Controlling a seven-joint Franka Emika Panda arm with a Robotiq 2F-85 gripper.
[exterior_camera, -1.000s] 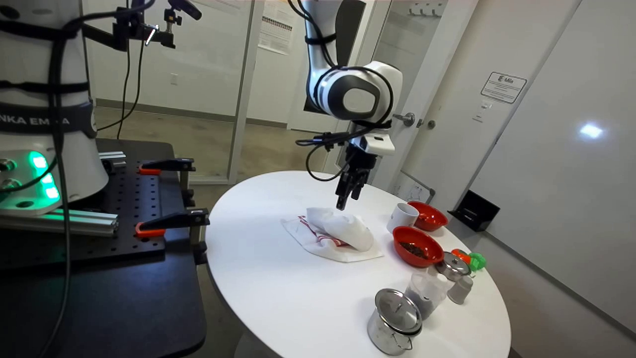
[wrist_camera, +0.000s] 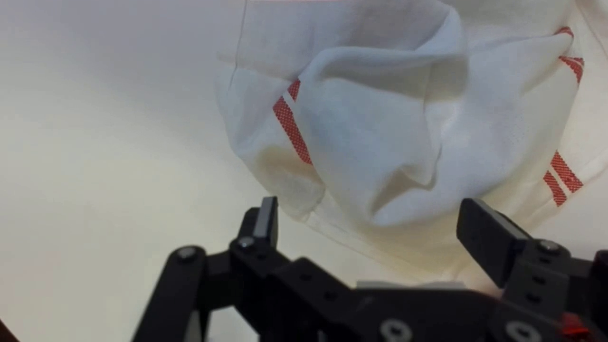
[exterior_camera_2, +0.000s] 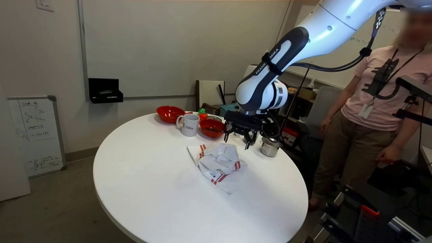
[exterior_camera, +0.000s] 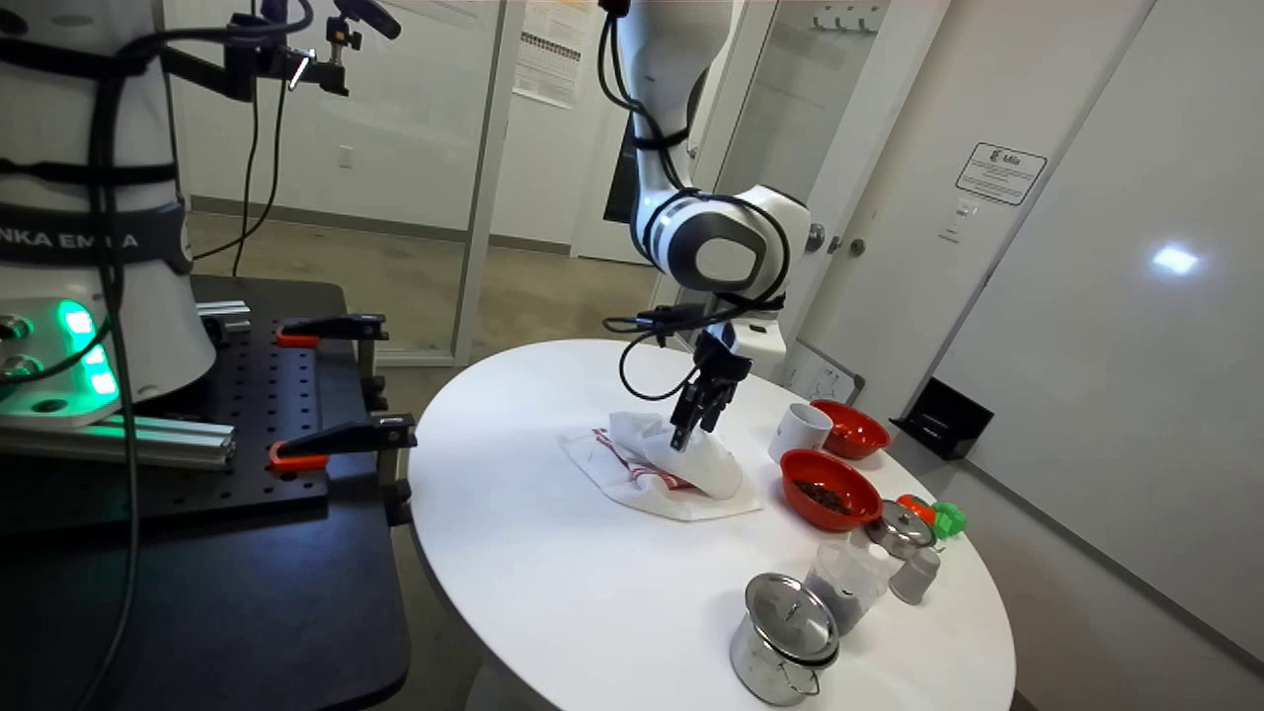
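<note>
A white cloth with red stripes [exterior_camera: 634, 484] lies crumpled on the round white table [exterior_camera: 510, 474]. In the second exterior view the cloth [exterior_camera_2: 220, 160] has a raised, bunched middle with its striped edges spread around it. My gripper [exterior_camera_2: 237, 145] is pointed downward over the cloth's far side, its fingers wide apart. Seen from the wrist, the gripper has a finger to either side of the cloth's near edge, and nothing is held. The folded cloth [wrist_camera: 393, 137] fills the upper part of that view. Whether the fingertips touch it I cannot tell.
Along the table's edge stand a white mug [exterior_camera: 800, 432], a red bowl with dark bits [exterior_camera: 831, 488], another red bowl [exterior_camera: 853, 429], a clear container [exterior_camera: 848, 581] and a lidded steel pot [exterior_camera: 782, 640]. In the second exterior view, the near table half is bare.
My gripper has come down closer to the cloth and shifted slightly right in the first exterior view. The cloth looks unmoved.
</note>
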